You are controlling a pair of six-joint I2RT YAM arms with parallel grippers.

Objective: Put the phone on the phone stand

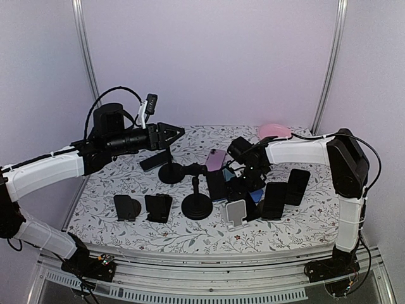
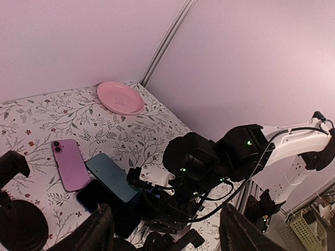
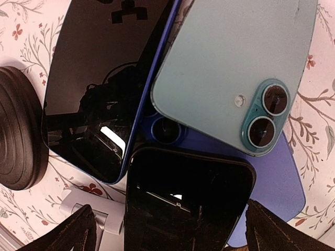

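Several phones lie close together under my right gripper (image 1: 245, 182). In the right wrist view its fingers stand wide apart on either side of a black phone (image 3: 183, 180), which overlaps a blue phone (image 3: 277, 193). A pale teal phone (image 3: 225, 68) and a dark phone with a blue edge (image 3: 94, 89) lie just beyond. A purple phone (image 1: 215, 159) rests farther back. The white phone stand (image 1: 236, 211) is in front of the right gripper; black stands (image 1: 274, 197) are to its right. My left gripper (image 1: 177, 133) hangs open and empty above the table's left side.
Two black round-based stands (image 1: 197, 206) rise left of the phones, and smaller black stands (image 1: 158, 206) are at the front left. A pink plate (image 2: 120, 97) is at the back right. Bare patterned table lies along the front edge.
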